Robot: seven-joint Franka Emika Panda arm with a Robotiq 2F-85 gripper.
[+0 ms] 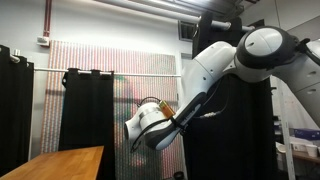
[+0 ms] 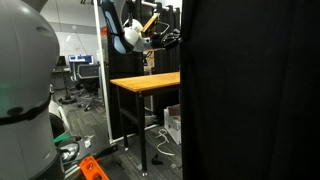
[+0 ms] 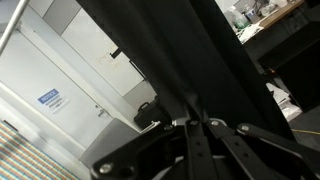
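Observation:
My gripper shows dark at the bottom of the wrist view, its fingers close together and shut. Nothing can be made out between them against the black curtain [image 3: 190, 50] behind. In exterior view 2 the gripper [image 2: 172, 40] is raised above the wooden table [image 2: 150, 81], clear of its top. Much of the white arm [image 1: 152, 128] shows well in exterior view 1, to the right of the table; the fingertips there are out of sight.
The visible tabletop is bare. Black curtains [image 1: 88, 120] hang around the workspace, and another curtain [image 2: 245, 90] fills the right of exterior view 2. Shelves with items [image 1: 303, 145] stand at the far right. Office chairs [image 2: 88, 85] are beyond the table.

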